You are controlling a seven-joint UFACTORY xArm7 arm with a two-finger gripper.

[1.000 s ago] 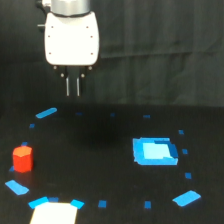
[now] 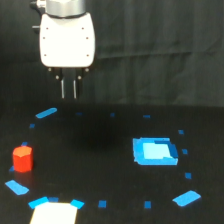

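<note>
My gripper (image 2: 69, 95) hangs at the upper left, pointing straight down, high above the dark table. Its two thin fingers stand apart and nothing shows between them. At the left edge of the table sits a small red block (image 2: 22, 159), well below the gripper and to its left. A white square framed in blue (image 2: 155, 151) lies on the right side. Near the bottom edge is a pale, cream-coloured piece (image 2: 54, 214) with blue around it, partly cut off by the frame.
Blue tape strips (image 2: 186, 198) and small blue squares mark out the black tabletop. The middle of the table is clear. A dark curtain (image 2: 150, 50) hangs behind.
My gripper has shifted slightly to the left and is a touch lower. Nothing on the table has moved.
</note>
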